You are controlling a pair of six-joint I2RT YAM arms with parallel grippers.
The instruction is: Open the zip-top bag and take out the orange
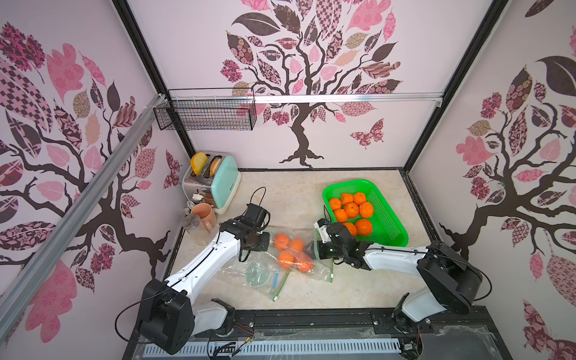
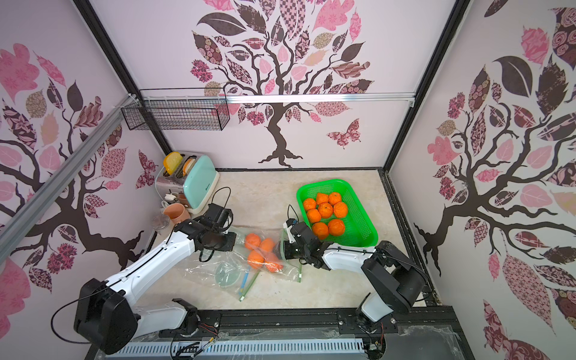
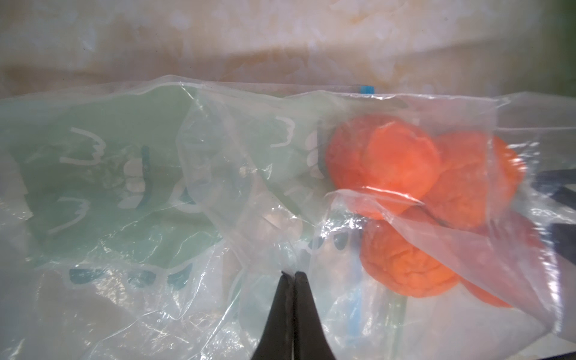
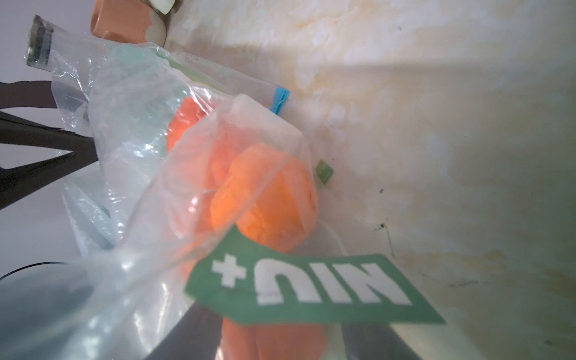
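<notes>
Several oranges [image 1: 286, 258] lie inside a clear zip top bag [image 1: 237, 273] on the table. Its green-edged strip and blue slider [image 4: 279, 99] show in the right wrist view. My left gripper is shut at the bag's left part, with film creases gathering at its fingertips. On the bag's right side, my right gripper has its fingers [image 4: 189, 330] apart. An orange [image 4: 273, 342] appears between them, partly covered by film and a green label [image 4: 318, 288]. Whether those fingers are inside the bag, I cannot tell.
A green basket [image 1: 390, 222] with several oranges stands behind my right arm. At the back left are a turquoise toaster [image 1: 225, 183] and a pink mug [image 1: 204, 214]. The back middle of the table is bare.
</notes>
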